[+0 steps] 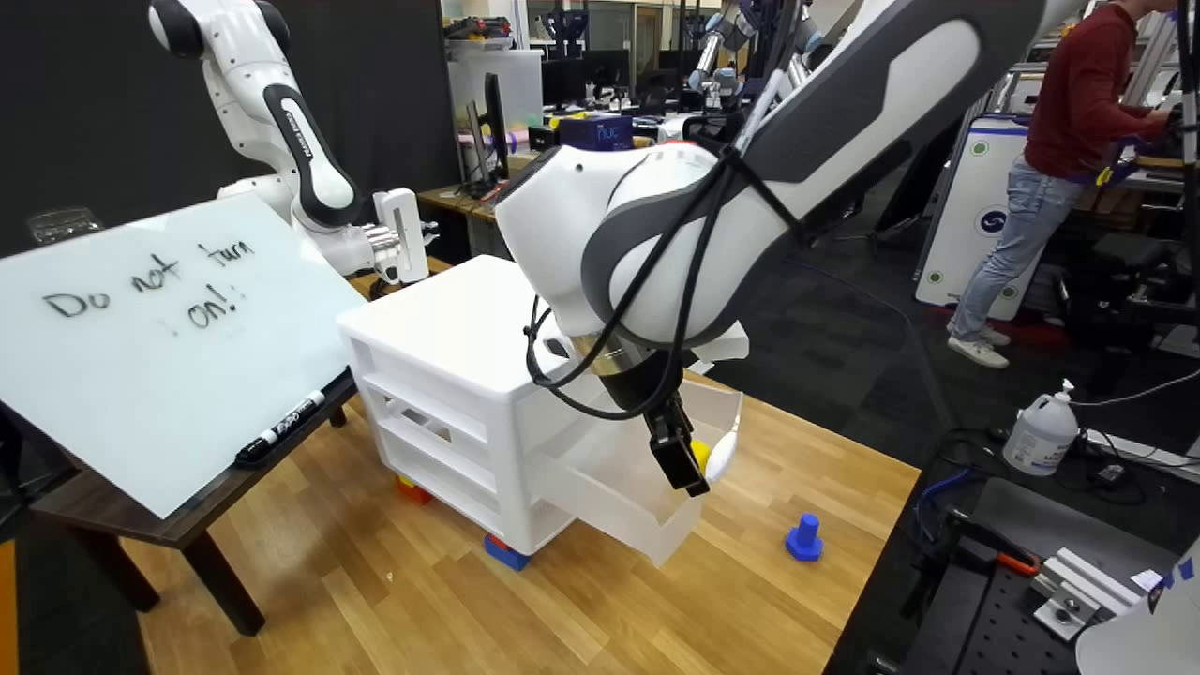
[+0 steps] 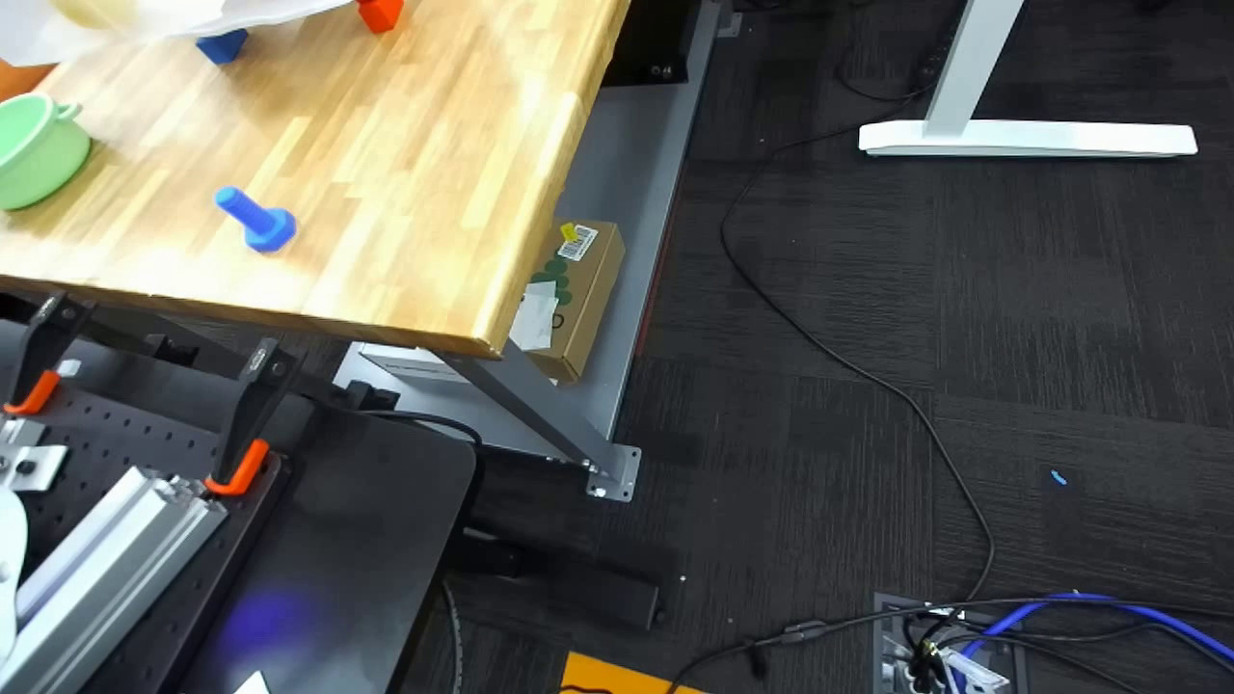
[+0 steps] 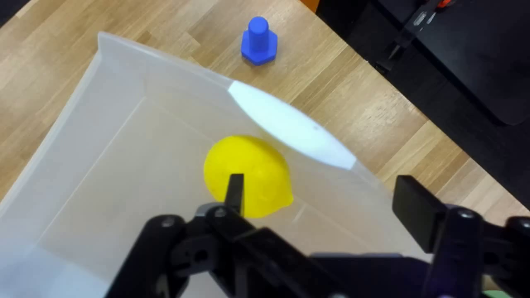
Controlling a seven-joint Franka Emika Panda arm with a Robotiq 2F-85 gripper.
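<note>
A yellow lemon lies in the pulled-out translucent drawer, near its front wall with the white handle. My gripper is over the drawer, its black fingers wide apart with nothing between them. One fingertip overlaps the lemon's lower edge in the wrist view; the other is off to the right, beyond it. From exterior view 1, the gripper hides most of the lemon. Whether a finger touches the lemon or the drawer, I cannot tell.
The white drawer cabinet stands behind the drawer. A blue bolt-shaped piece is upright on the wooden table, outside the drawer front. At the left is a whiteboard with a marker. Exterior view 2 shows a green pot.
</note>
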